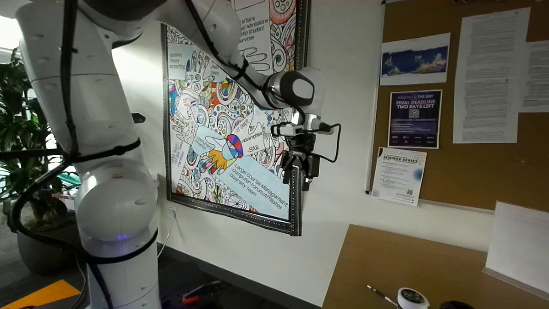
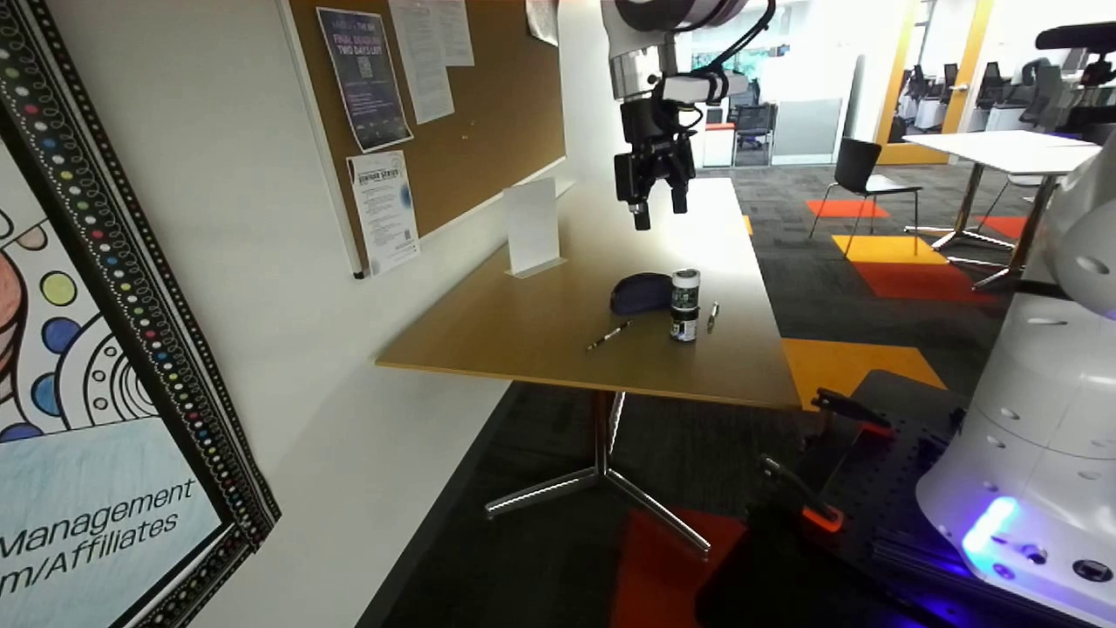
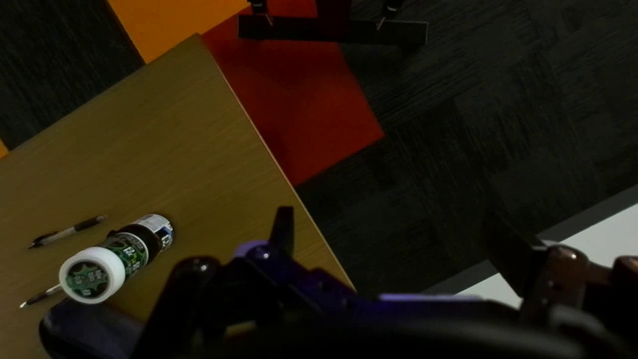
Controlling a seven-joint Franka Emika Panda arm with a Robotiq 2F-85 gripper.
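My gripper (image 1: 297,183) hangs open high above the table (image 2: 492,345), its fingers pointing down and apart with nothing between them. On the table a white-lidded container with a green label (image 2: 685,292) stands on top of a second small container (image 2: 684,324). A dark rounded case (image 2: 639,294) lies beside the stack. One pen (image 2: 609,335) lies left of the stack and another pen (image 2: 713,317) right of it. In the wrist view the stack's white lid (image 3: 113,261) shows at lower left, away from the spread fingers.
A white upright panel (image 2: 534,225) stands at the wall side of the table. A corkboard (image 1: 476,170) and a framed poster (image 1: 296,216) are on the wall. Much of the near tabletop is bare. Beyond its edge lies dark carpet (image 3: 442,155).
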